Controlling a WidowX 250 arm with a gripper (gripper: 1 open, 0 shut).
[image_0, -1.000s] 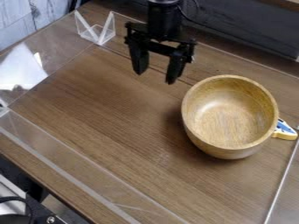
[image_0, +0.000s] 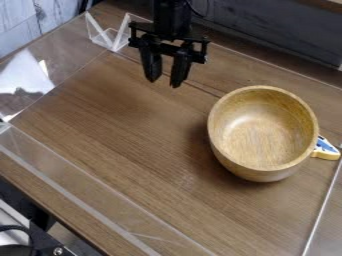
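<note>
My black gripper (image_0: 166, 68) hangs over the back middle of the wooden table, its two fingers spread apart with nothing visible between them. A large wooden bowl (image_0: 262, 140) stands on the right side of the table, in front of and to the right of the gripper, clear of it. A small blue-and-white object (image_0: 325, 150) shows at the bowl's right edge, partly hidden behind it.
The wooden tabletop (image_0: 114, 135) is bare at left and centre. Clear plastic edging (image_0: 80, 205) runs along the left and front. A clear angular piece (image_0: 107, 35) stands at the back left, near the gripper. A dark wall closes the back.
My gripper has moved back and to the left, away from the bowl. The bowl has not moved.
</note>
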